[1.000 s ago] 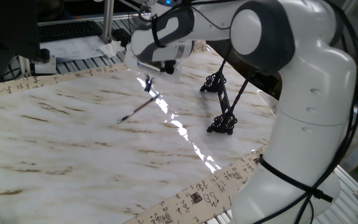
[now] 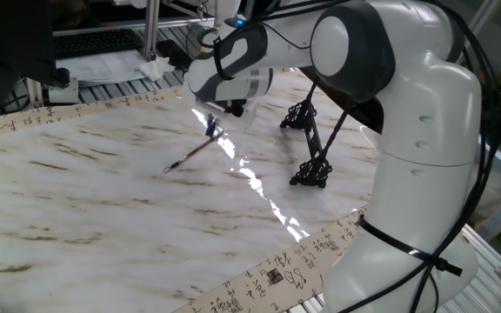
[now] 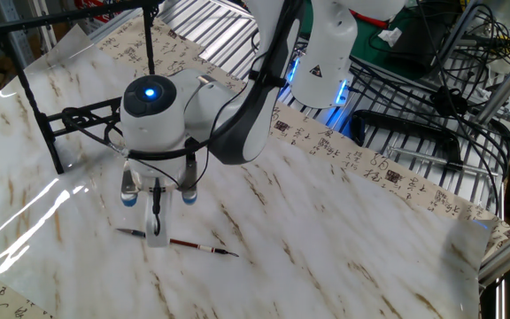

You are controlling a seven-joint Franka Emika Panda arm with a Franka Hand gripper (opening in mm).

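Note:
A thin brush (image 3: 204,247) with a dark reddish-brown handle lies on the marbled tabletop sheet. It carries a small hanging loop at one end, seen in exterior view 1, where the brush (image 2: 194,156) lies slantwise. My gripper (image 3: 158,200) points down above the brush, its blue-tipped fingers (image 3: 128,201) spread wide. A pale, translucent piece with a dark cable hangs in front of the hand and hides part of the brush. From the side, the gripper (image 2: 212,128) is close to the brush's upper end; whether they touch is unclear.
A black rack (image 2: 314,143) with ornate feet stands on the table, near the arm. Patterned paper strips (image 2: 268,274) with writing border the sheet. A keyboard (image 2: 94,43) lies beyond the far edge. Much of the marbled surface is bare.
Over the last second my gripper has come down a little toward the brush, shifting slightly right in exterior view 1. The brush and rack have stayed put.

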